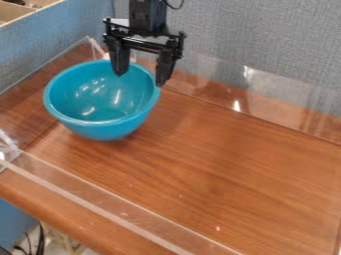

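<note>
A round teal plastic bowl rests on the wooden table at the left of the view, empty inside as far as I can see. My black gripper hangs over the back right part of the bowl, its two fingers spread apart, one above the bowl's inside and the other by its right rim. I see nothing held between them.
Clear plastic barriers edge the table at back, left and front. A grey textured wall stands behind, a grey-blue panel at the left with a wooden box beyond it. The middle and right of the table are clear. Cables show below the front left corner.
</note>
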